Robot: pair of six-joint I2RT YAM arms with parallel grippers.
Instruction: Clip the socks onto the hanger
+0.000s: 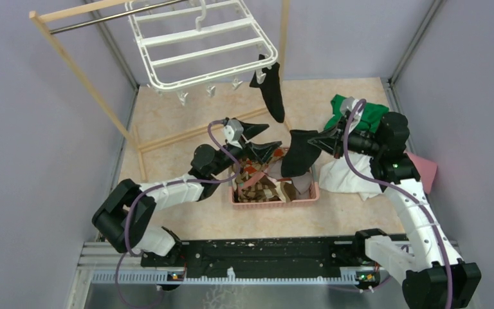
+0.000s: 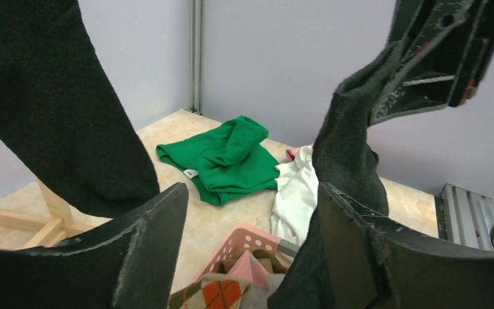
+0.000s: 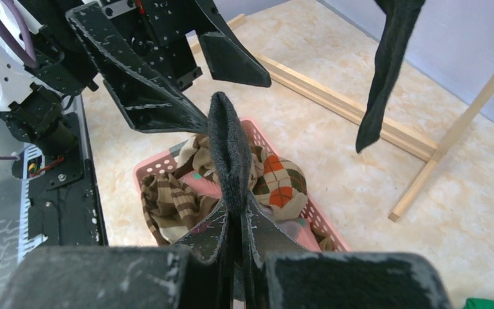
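A black sock [image 1: 300, 154] hangs from my right gripper [image 1: 316, 141], which is shut on its upper end. That same sock [image 3: 228, 145] droops ahead of the right fingers in the right wrist view. My left gripper [image 1: 274, 138] is spread open to its left, nothing between its fingertips; in the left wrist view the sock [image 2: 350, 151] passes by its right finger. Another black sock [image 1: 272, 93] dangles at the right front corner of the white hanger [image 1: 199, 35], by a clip [image 1: 260, 76]. More clips, such as one small clip [image 1: 182, 98], line the hanger's front edge.
Below the grippers is a pink basket [image 1: 275, 204] with several patterned socks. A wooden rack [image 1: 80, 74] carries the hanger. Green cloth [image 1: 372, 116] and white cloth [image 1: 347, 177] lie at the right. The table left of the basket is clear.
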